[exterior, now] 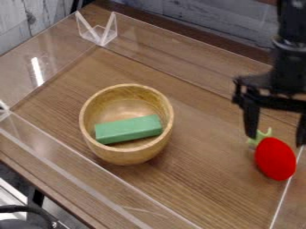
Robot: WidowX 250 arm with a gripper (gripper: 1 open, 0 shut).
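Note:
My gripper [251, 116] is a dark shape at the right of the camera view, above a red oval object [274, 161] with a small green part [259, 138] at its upper left. Its fingers look spread apart, with nothing visible between them. A wooden bowl [92, 116] on the left holds a green block [127, 130].
A white wire-like object [97, 29] stands at the back left. The middle and front of the wooden table [167, 188] are clear. Dark objects show at the lower left edge.

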